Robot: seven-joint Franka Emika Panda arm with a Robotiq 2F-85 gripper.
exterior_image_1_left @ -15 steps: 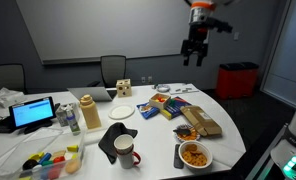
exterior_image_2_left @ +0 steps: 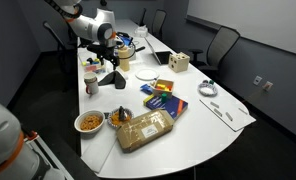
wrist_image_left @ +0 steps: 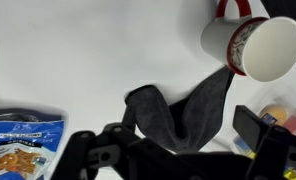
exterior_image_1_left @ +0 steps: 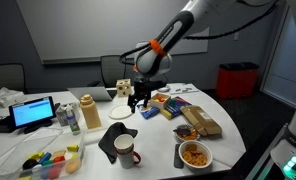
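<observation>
My gripper is over the table with its two dark fingers wide apart and nothing held between them. A dark grey cloth (wrist_image_left: pixel 178 118) lies crumpled on the white table below, showing in the gap between the fingers. In exterior view 1 the gripper (exterior_image_1_left: pixel 139 103) hangs from the arm above the middle of the table, farther back than the cloth (exterior_image_1_left: pixel 116 134). A white mug with a red handle (wrist_image_left: pixel 256 42) is beside the cloth at the upper right of the wrist view. The same mug (exterior_image_1_left: pixel 126 152) stands near the front in exterior view 1.
A blue snack packet (wrist_image_left: pixel 26 135) lies at the wrist view's left. A bowl of orange pieces (exterior_image_1_left: pixel 195 155) and a closed cardboard box (exterior_image_1_left: pixel 201 121) stand on the right. A clear bin (exterior_image_1_left: pixel 53 161) with coloured items sits front left. Bare table shows at the right.
The arm has swung left and come down from high at the upper right to above the middle of the table. The cloth, mug and other table items have not visibly moved.
</observation>
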